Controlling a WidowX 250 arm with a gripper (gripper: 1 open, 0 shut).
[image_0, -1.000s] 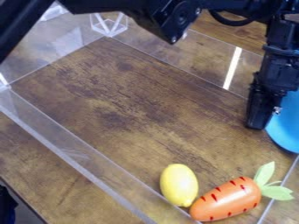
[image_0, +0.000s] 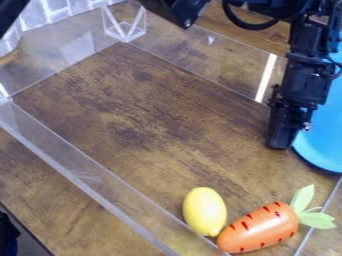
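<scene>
My black gripper (image_0: 283, 130) hangs low at the right, beside a blue round object (image_0: 321, 140) that is partly cut off by the frame edge. It looks shut, with nothing visible between its fingers, though its tips are dark and hard to make out. A yellow lemon (image_0: 205, 211) lies at the front, next to an orange toy carrot (image_0: 261, 228) with green leaves.
Clear acrylic walls (image_0: 80, 175) enclose the wooden surface (image_0: 134, 120), whose middle is bare. A clear lattice piece (image_0: 123, 24) stands at the back left corner. The arm reaches across the top of the view.
The arm and gripper have shifted slightly left, and more of the blue object shows. The lemon and carrot have not moved.
</scene>
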